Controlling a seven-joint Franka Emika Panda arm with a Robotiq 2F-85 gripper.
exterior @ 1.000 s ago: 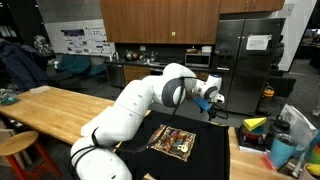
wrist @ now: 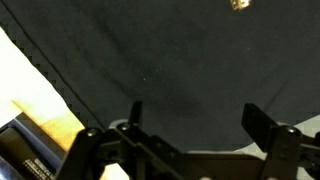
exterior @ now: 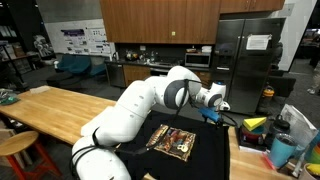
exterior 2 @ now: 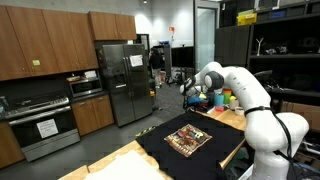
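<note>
My gripper stands open over the black shirt, its two dark fingers wide apart with nothing between them. A small gold-coloured corner of the print shows at the top edge of the wrist view, away from the fingers. In exterior view 1, a flat, patterned reddish-brown print shows on the black shirt below the arm; the same print (exterior 2: pixel 187 139) appears in exterior view 2. The arm's white wrist (exterior: pixel 212 97) is beyond it, toward the shirt's far right. Too little detail shows to name the print's contents.
Containers, including a blue-labelled tub (exterior: pixel 282 150), crowd the right side, with a stack of coloured items (exterior: pixel 252 125) nearby. A dark device (wrist: pixel 22 150) lies at the wrist view's lower left. Bare shirt surrounds the print. A red stool (exterior: pixel 20 145) stands left.
The arm's wrist has come down and slightly to the right over the last second. The print has stayed in place.
</note>
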